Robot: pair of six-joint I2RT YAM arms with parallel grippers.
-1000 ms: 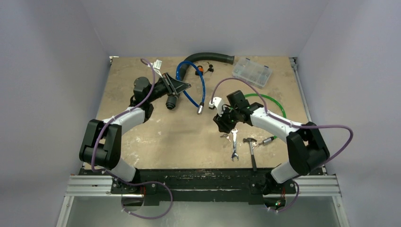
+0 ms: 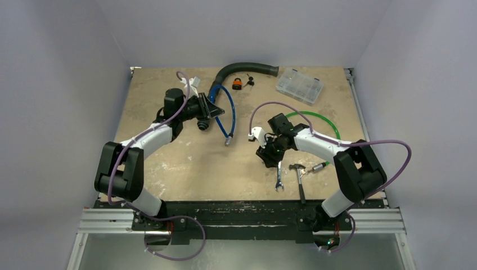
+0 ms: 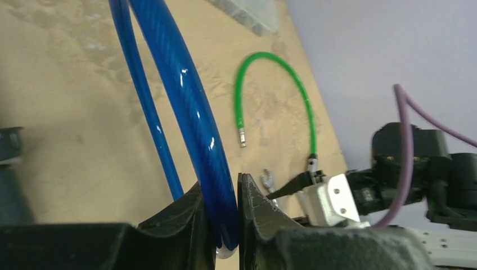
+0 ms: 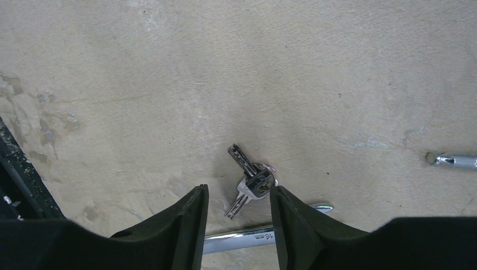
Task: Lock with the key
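Note:
My left gripper (image 2: 211, 109) is shut on a blue hose (image 3: 197, 129), held up in a loop with a metal end hanging below. My right gripper hovers low, part open, over a pair of keys on a ring (image 4: 256, 180) lying on the board beside a wrench (image 2: 279, 177); nothing shows between its fingers. At the back stands an orange-and-black padlock (image 2: 237, 84) with keys (image 2: 251, 81) beside it.
A black corrugated hose (image 2: 253, 67) curves across the back left. A clear organiser box (image 2: 299, 84) sits back right. A green hose (image 2: 326, 120) and a hammer (image 2: 300, 185) lie right. The front middle is clear.
The left gripper and blue hose have shifted slightly, the hose's end moving left and toward the front. The right gripper has moved slightly toward the front, down over the keys.

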